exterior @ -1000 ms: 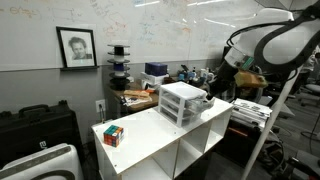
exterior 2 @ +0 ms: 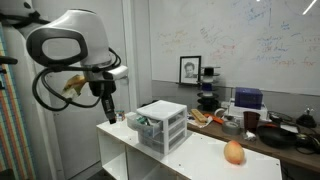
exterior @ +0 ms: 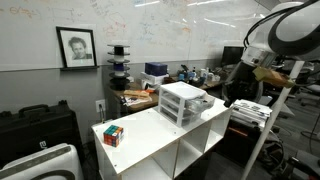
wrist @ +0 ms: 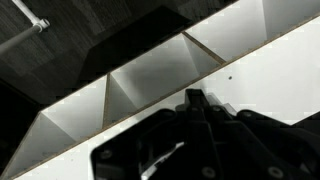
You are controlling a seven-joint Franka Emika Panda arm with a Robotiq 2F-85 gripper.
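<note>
A white drawer unit with clear fronts point(exterior: 182, 104) stands on the white shelf top point(exterior: 148, 138). In the second exterior view, a drawer point(exterior 2: 148, 133) is pulled out toward the arm, with green and other small items in it. My gripper point(exterior: 228, 102) hangs beside the unit, at the shelf's far end, apart from the drawer. From the wrist, the dark gripper appears over the shelf edge, shut, and nothing shows between its fingers. A multicoloured cube point(exterior: 113, 134) rests near the other end of the shelf.
An orange rounded fruit point(exterior 2: 234, 152) lies on the shelf top; it is not the cube. Open compartments point(wrist: 155, 72) run below the top. Behind stands a cluttered wooden bench point(exterior 2: 285, 151). Between drawer unit and cube the top is clear.
In the first exterior view, the arm has moved right, taking the gripper away from the drawer unit toward the shelf's far end. The unit and cube look unmoved.
</note>
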